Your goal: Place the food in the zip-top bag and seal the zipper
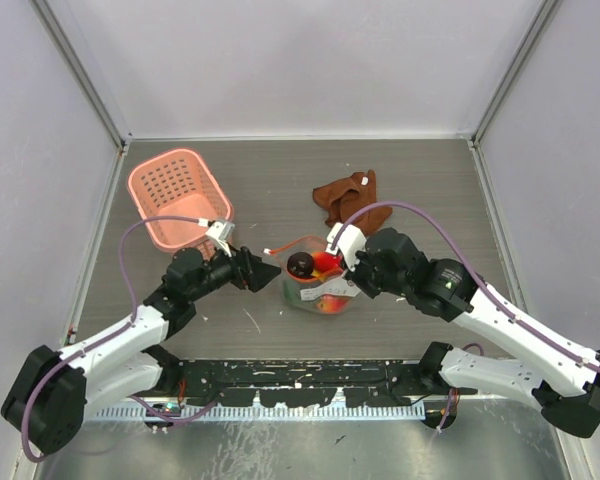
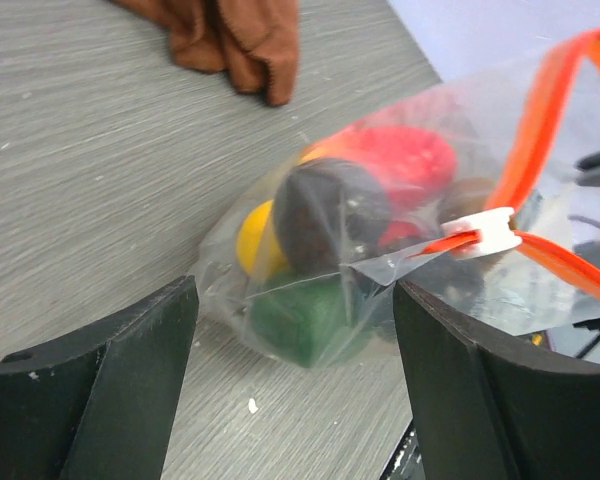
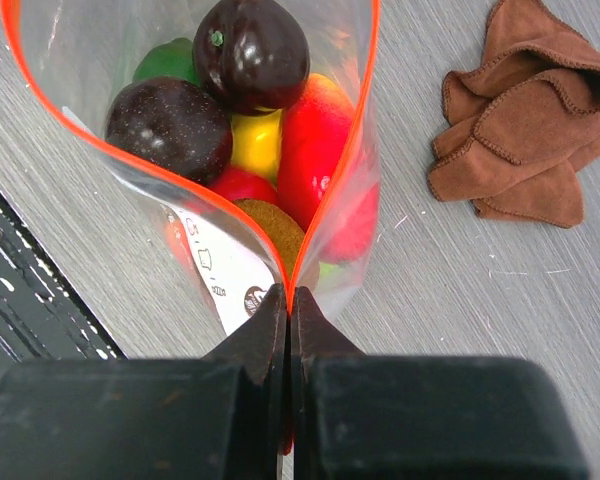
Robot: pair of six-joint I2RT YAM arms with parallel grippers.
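Observation:
Near the table's middle a clear zip top bag (image 1: 298, 290) with an orange rim and a white label holds several pieces of food. Dark round fruits (image 3: 170, 137), a red fruit (image 3: 320, 150), and yellow and green pieces show inside through the gaping mouth. My right gripper is shut on one end of the bag's orange rim. At the bag's left my left gripper stands open, nothing gripped between its fingers. The white slider (image 2: 483, 232) sits on the orange zipper, just beyond the left gripper's right finger (image 2: 470, 370).
An empty pink basket (image 1: 140, 182) stands at the back left. Behind the bag lies a brown cloth (image 1: 345, 198), clear of both arms. A dark slotted bar (image 1: 290, 373) runs along the front edge. Bare table shows at the back right.

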